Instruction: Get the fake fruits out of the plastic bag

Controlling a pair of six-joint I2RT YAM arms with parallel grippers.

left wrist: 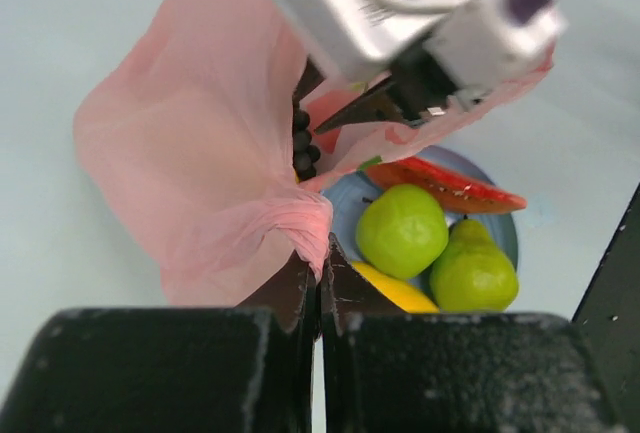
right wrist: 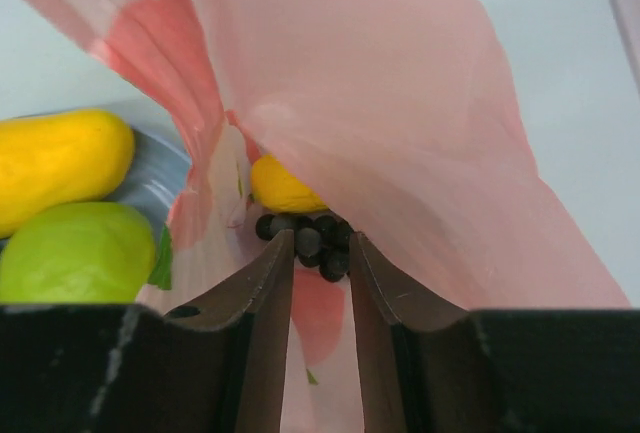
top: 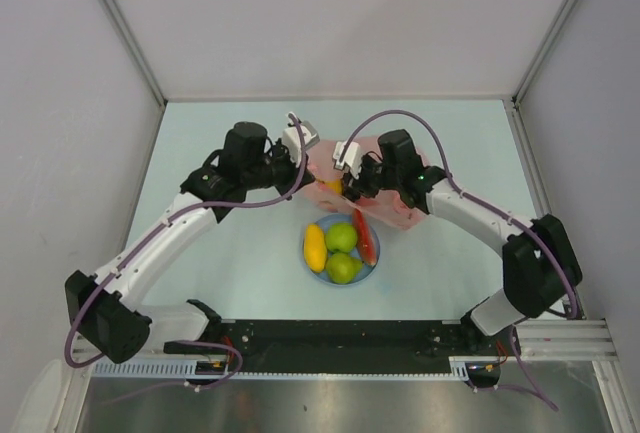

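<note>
The pink plastic bag (top: 398, 213) is held up open towards the back of the table. My left gripper is shut on a gathered bit of the bag's edge and holds it up. Inside the bag, my right gripper has closed on a bunch of black grapes (right wrist: 310, 240); part of the bunch shows between its fingertips. Right behind the grapes in the right wrist view is a yellow fruit (right wrist: 283, 186), partly covered by the bag's wall. From the left wrist view, the grapes (left wrist: 303, 143) show beside the right fingers.
A blue-grey plate (top: 352, 281) stands in front of the bag, holding a yellow fruit (top: 315, 247), two green fruits (top: 342, 237) and a long red one (top: 363, 238). The white table is clear at both sides.
</note>
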